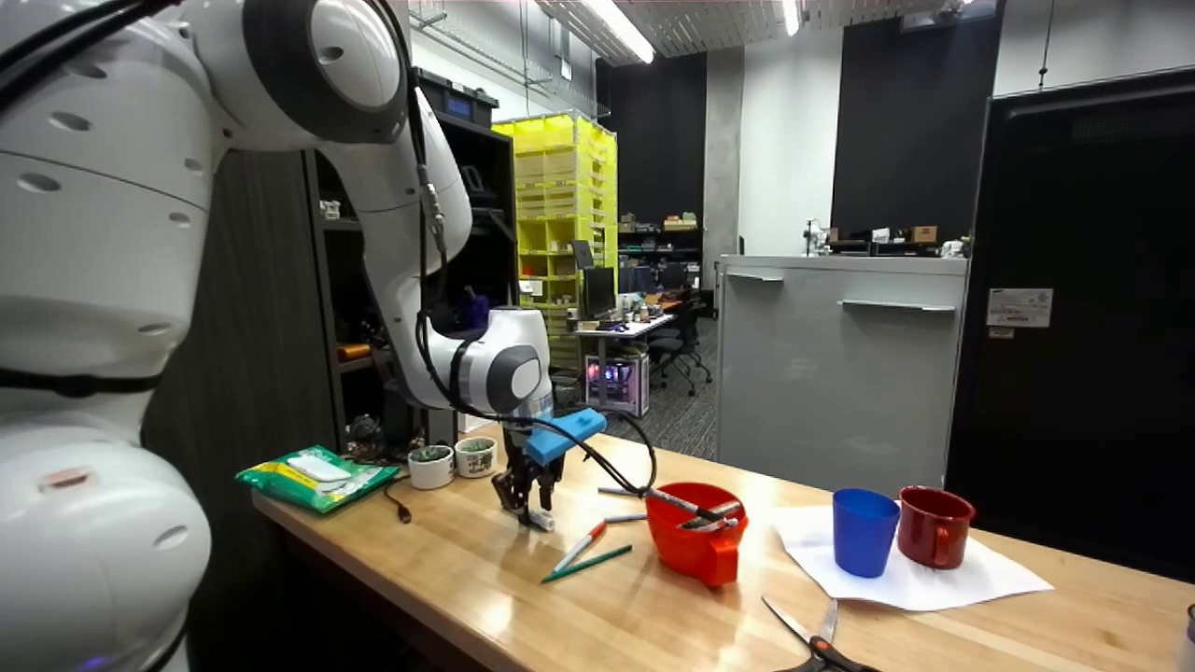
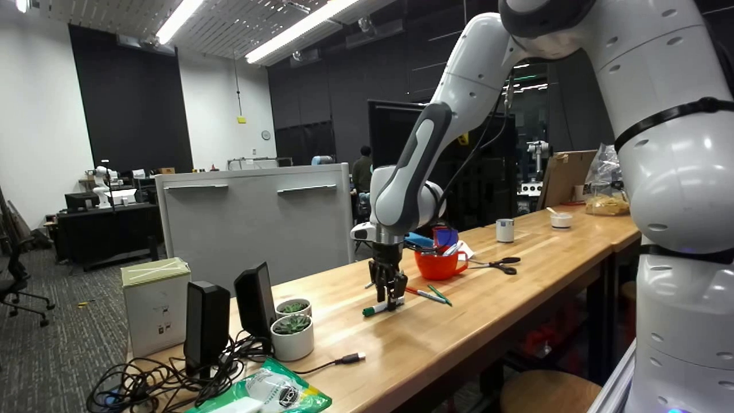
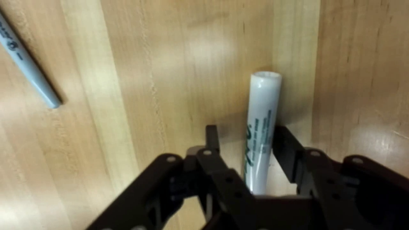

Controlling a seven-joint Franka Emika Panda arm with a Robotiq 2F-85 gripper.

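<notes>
A white marker with a green cap [image 2: 373,310] lies on the wooden table below my gripper [image 2: 392,303]. In the wrist view the white barrel of the marker [image 3: 262,115] stands between my fingers. It sits close to the right finger [image 3: 285,141], and a gap separates it from the left finger [image 3: 212,138]. My gripper is partly open around it; the capped end is hidden beneath the gripper. Exterior view 1 has the marker's white end [image 1: 542,521] at the fingertips, near the tabletop.
Beside it lie a red-and-white marker [image 1: 583,545], a green pencil [image 1: 588,564] and a grey pen [image 3: 30,71]. A red cup [image 1: 689,549] holds several pens. Farther along are scissors [image 1: 823,650], a blue cup [image 1: 864,532] and a dark red mug [image 1: 935,526]. Potted plants [image 2: 292,337] stand opposite.
</notes>
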